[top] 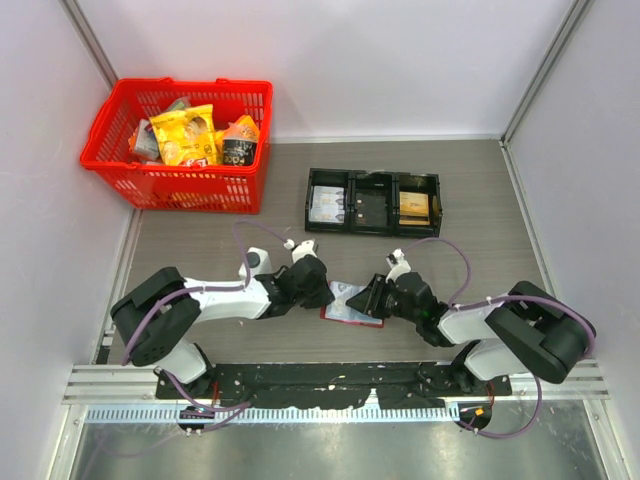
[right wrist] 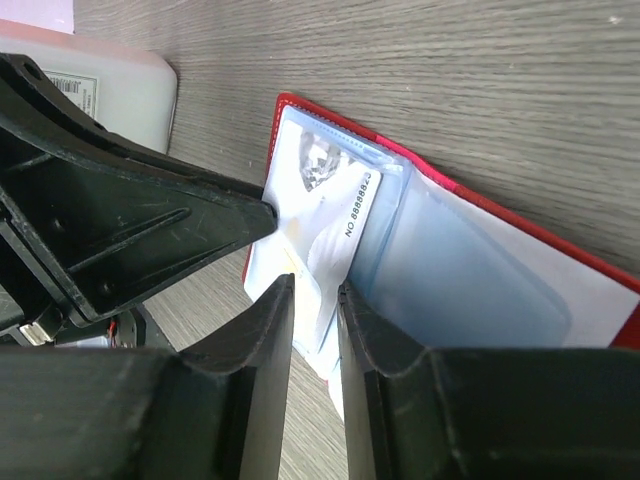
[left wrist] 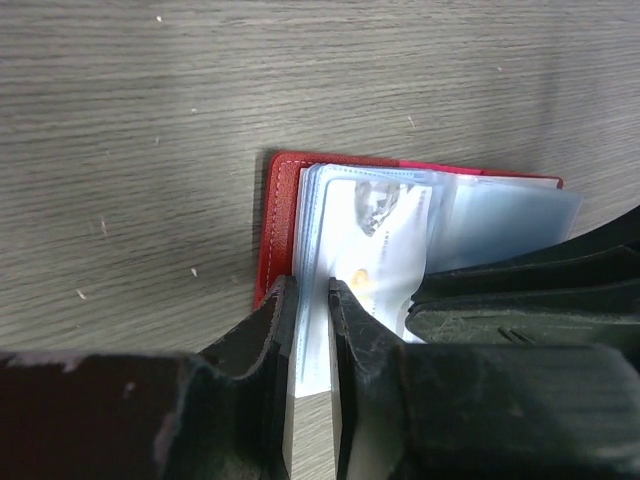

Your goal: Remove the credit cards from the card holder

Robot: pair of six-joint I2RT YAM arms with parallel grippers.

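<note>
The red card holder (left wrist: 276, 220) lies on the table between my grippers, white cards (right wrist: 325, 220) in its clear sleeves, one printed with a number. My left gripper is at the holder's edge, fingertips close together on the stacked sleeve edges; whether it grips them I cannot tell. My right gripper is over the front card, its fingertips part open at the card's face. In each wrist view the other gripper's dark body reaches in beside the cards.
A red basket (top: 175, 190) of snack bags stands at back left, a black compartment tray (top: 372, 230) at back centre. A white object (top: 255, 262) sits behind the left arm. Table space is free at the right.
</note>
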